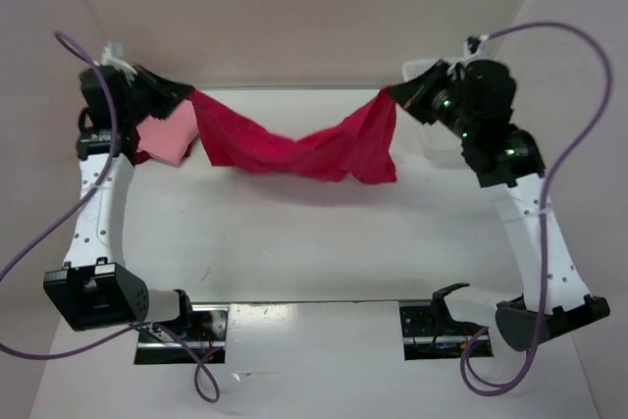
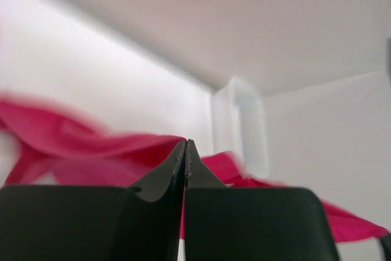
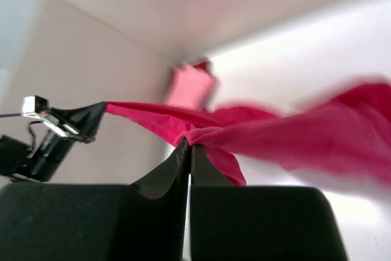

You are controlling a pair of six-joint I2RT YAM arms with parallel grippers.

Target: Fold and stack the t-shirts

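A crimson t shirt (image 1: pixel 294 152) hangs stretched between my two grippers, sagging in the middle above the white table. My left gripper (image 1: pixel 191 95) is shut on its left corner, and the cloth (image 2: pixel 146 151) runs out from the fingertips in the left wrist view. At the other corner my right gripper (image 1: pixel 389 93) is shut on the cloth too; the shirt (image 3: pixel 275 136) trails away from it in the right wrist view. Behind the left arm lies a pink folded shirt (image 1: pixel 172 134) on a dark red one (image 1: pixel 141 157), both partly hidden.
A white basket (image 1: pixel 444 144) stands at the back right, largely covered by the right arm. The front half of the table (image 1: pixel 294 252) is bare. A wall (image 1: pixel 314 17) rises behind the table's far edge.
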